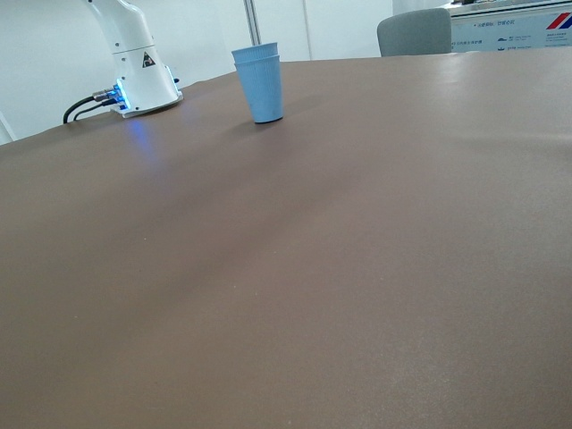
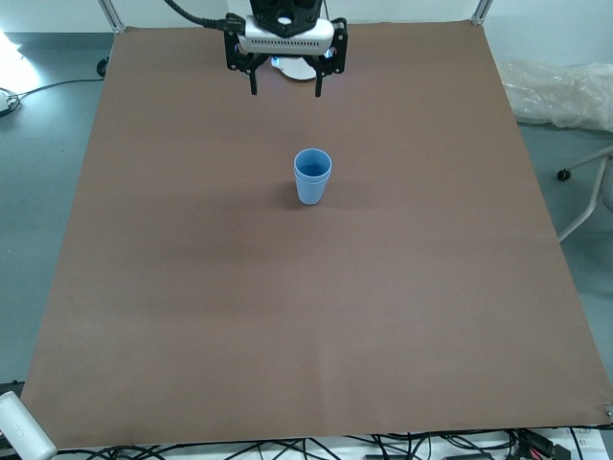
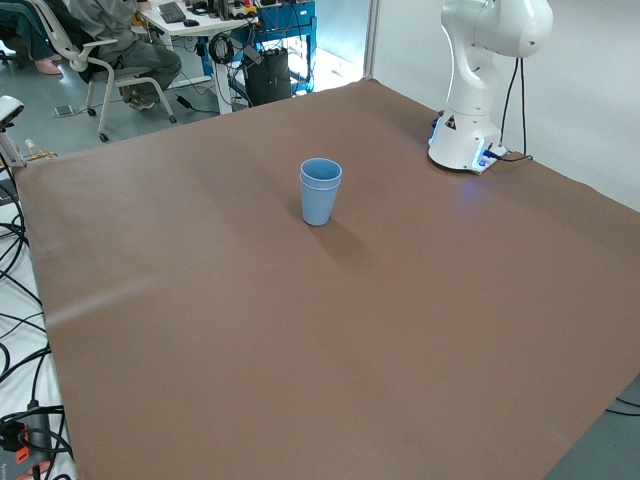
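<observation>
A light blue plastic cup, apparently two nested, stands upright near the middle of the brown table; it also shows as a cup in the top view and a cup in the right view. My gripper is at the top of the left view, above and behind the cup and apart from it. Its two black fingers are spread apart, with nothing seen held between them. The right view shows only the white arm base and lower arm, not the gripper.
The rest of the tabletop is bare. Cables and hardware run along an edge beside it. A chair and a desk with a seated person are off the table.
</observation>
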